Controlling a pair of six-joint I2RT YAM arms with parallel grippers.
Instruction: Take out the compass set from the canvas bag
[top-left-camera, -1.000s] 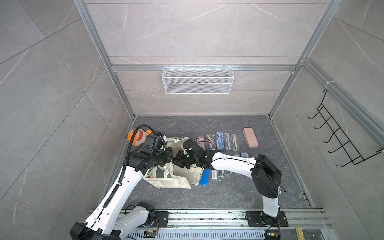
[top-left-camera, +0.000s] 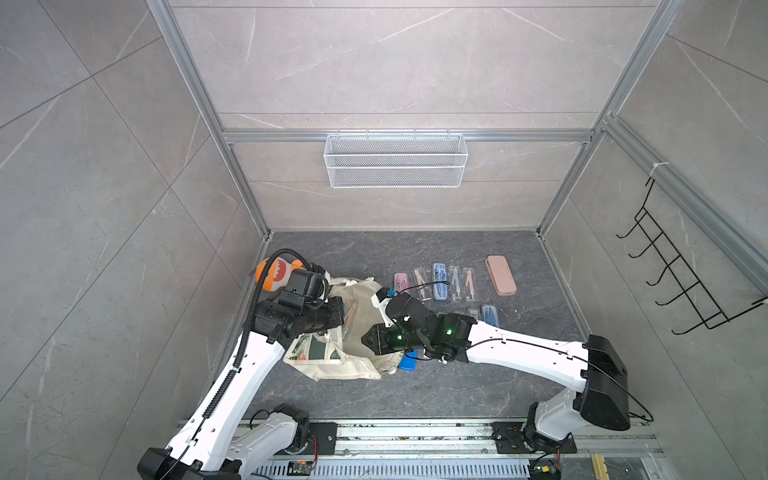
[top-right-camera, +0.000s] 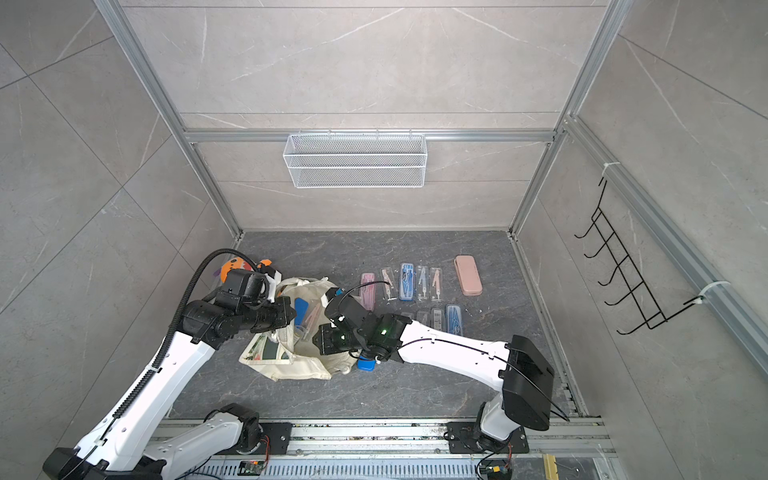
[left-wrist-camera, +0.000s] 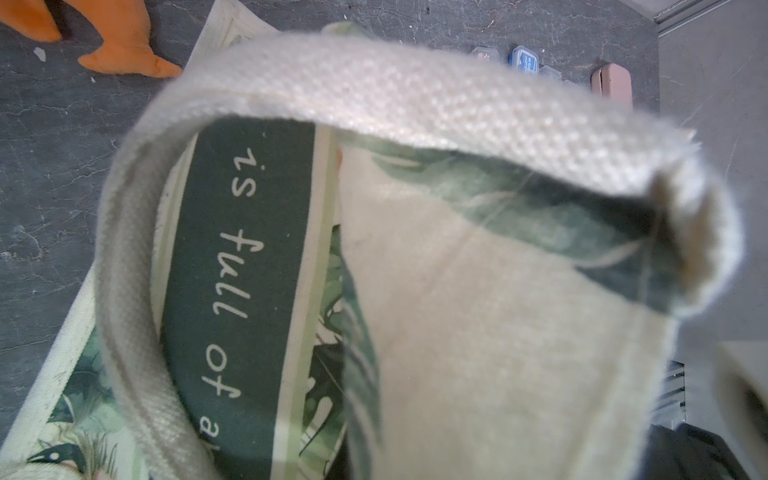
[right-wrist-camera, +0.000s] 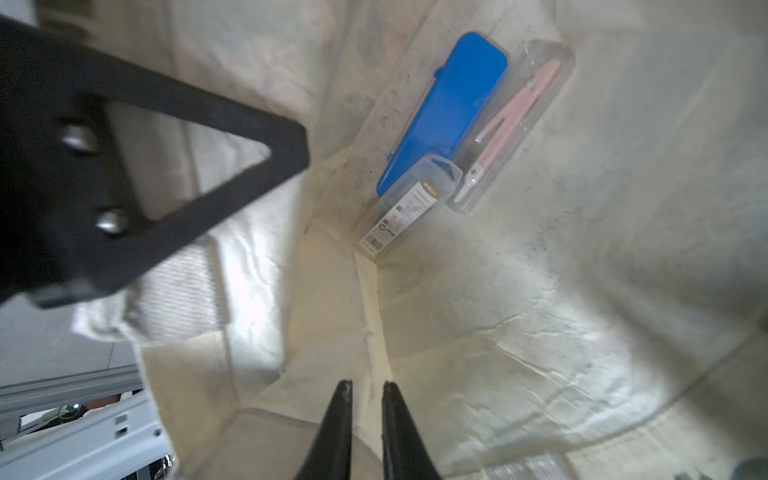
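The cream canvas bag (top-left-camera: 352, 364) lies open beneath both arms, its printed strap area (left-wrist-camera: 256, 240) filling the left wrist view. Inside it, in the right wrist view, lie a blue case (right-wrist-camera: 440, 108), a clear case with pink compass (right-wrist-camera: 520, 120) and a clear labelled case (right-wrist-camera: 400, 212). My left gripper (top-left-camera: 334, 313) is at the bag's left part, shut; its fingertips are hidden in its wrist view. My right gripper (top-left-camera: 372, 340) is over the bag's opening, its dark fingertips (right-wrist-camera: 366, 408) low in the wrist view, close together; whether anything is between them is unclear.
Several compass sets (top-right-camera: 406, 280) and a pink case (top-left-camera: 500, 274) lie on the grey worktop right of the bag. An orange toy (top-left-camera: 278, 272) is behind the bag on the left. A wire basket hangs on the back wall; a black hook rack is on the right wall.
My right gripper moved to the right and toward the bag's front part. The left arm stayed nearly still.
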